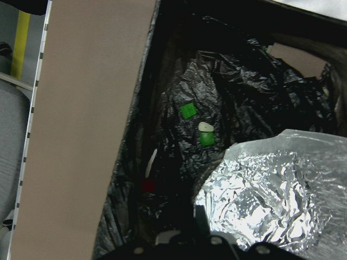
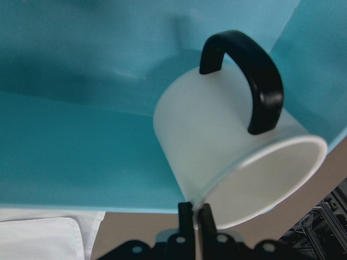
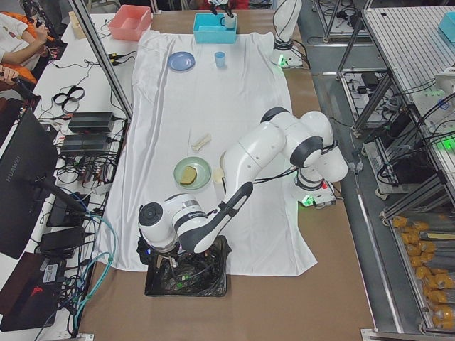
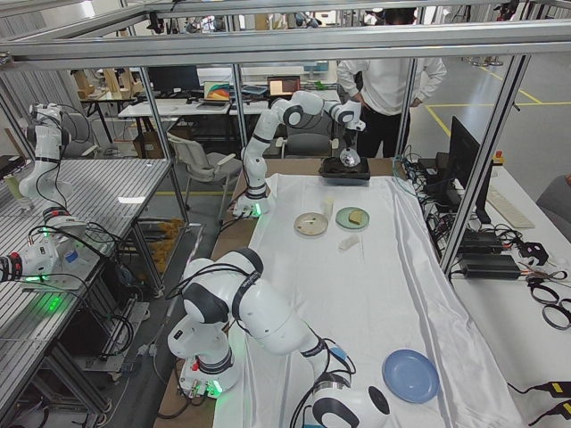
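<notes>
My left gripper hangs over a black bin lined with a bag [image 3: 153, 288]; a crumpled foil sheet [image 1: 260, 195] is at its fingertips, and the fingers' grip is hard to make out. Small green and white scraps [image 1: 188, 110] lie in the bin. My right gripper is at the rim of a white mug [image 2: 200, 135] with a black handle, shut on it, inside or just over the blue box [image 3: 213, 35].
A green plate [image 3: 181, 170] with a yellow sponge-like piece, a beige plate [image 4: 310, 223], a blue plate [image 3: 180, 61] and a blue cup [image 3: 220, 60] rest on the white cloth [image 3: 213, 106]. A pink box [image 3: 131, 21] stands at upper left.
</notes>
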